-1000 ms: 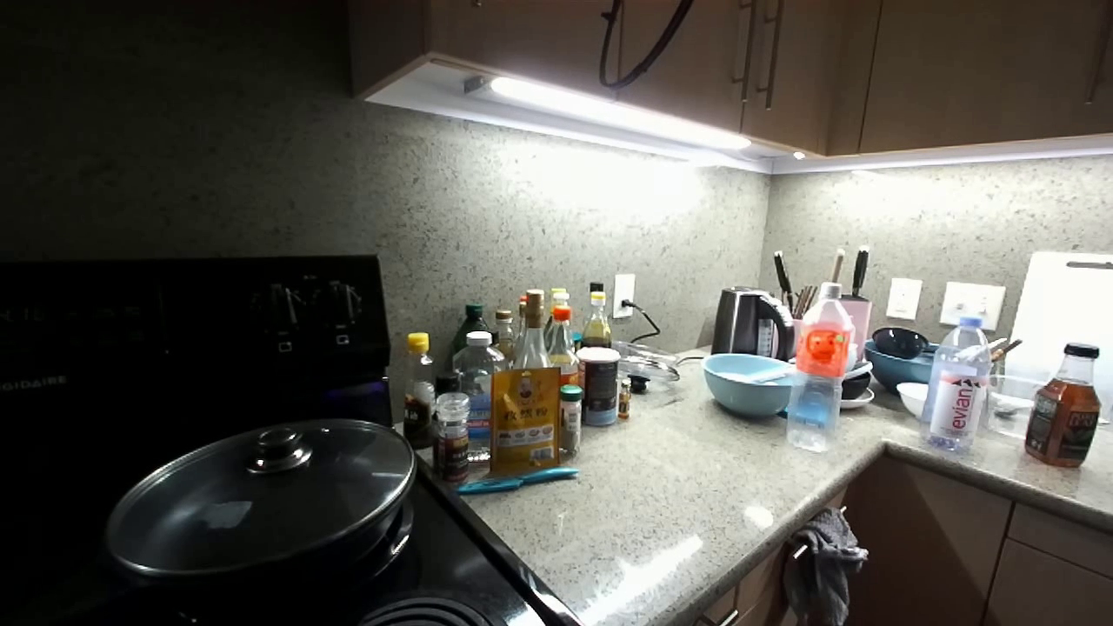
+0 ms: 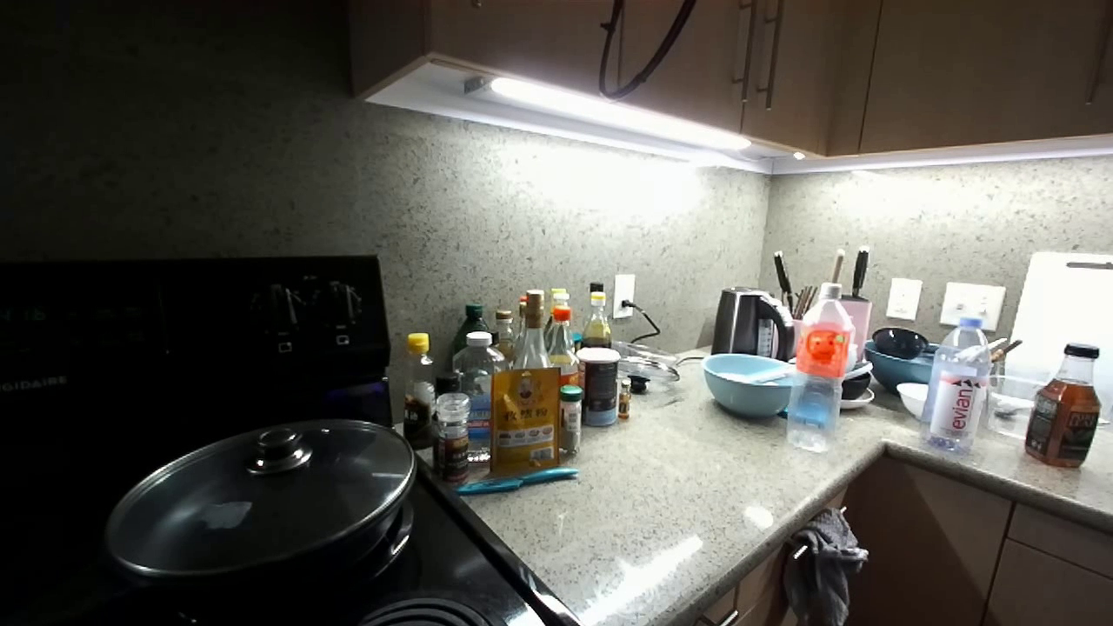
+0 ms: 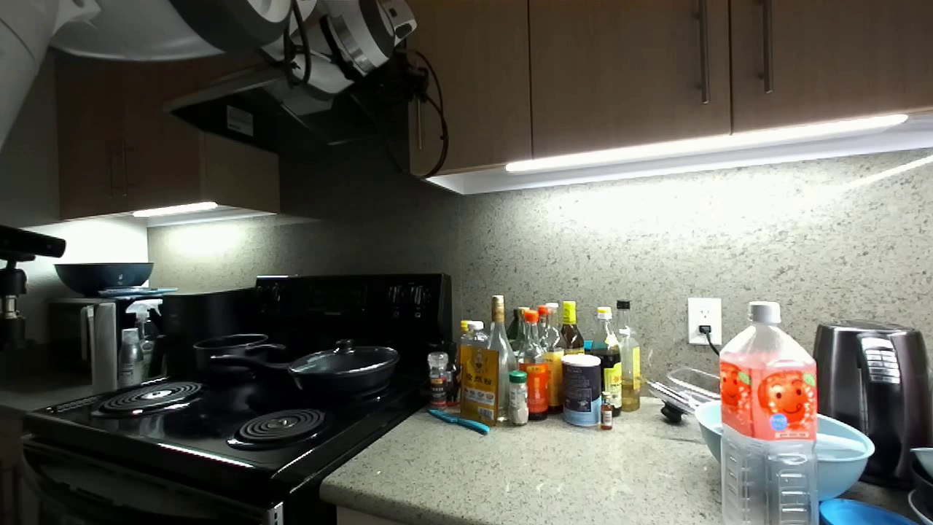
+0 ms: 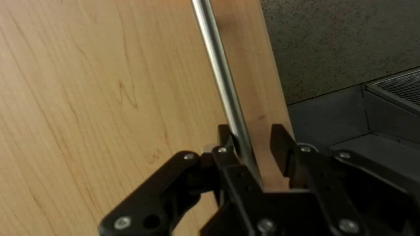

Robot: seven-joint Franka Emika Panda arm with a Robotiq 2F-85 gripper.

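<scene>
In the wrist view a slim metal bar handle [image 4: 224, 74] runs down the face of a light wooden cabinet door [image 4: 98, 98]. My gripper straddles the handle's lower part. The bar lies close against the left finger [image 4: 224, 135], with a clear gap between it and the right finger, so the fingers are open. Whether the left finger touches the bar, I cannot tell. In exterior view 2 the arm [image 3: 350, 44] reaches up to the upper cabinets, and the gripper is dark and hard to make out there.
A range hood [image 3: 236, 114] is close beside the arm. Below are the stove with a lidded pan [image 3: 345, 367], and a counter with several bottles [image 3: 533, 359], a tall plastic bottle [image 3: 770, 411] and a kettle [image 3: 875, 394]. The front of the counter [image 3: 525, 472] is bare.
The black cable loop at the top of exterior view 1 hangs slightly lower than before. The things on the counter and stove have not moved.
</scene>
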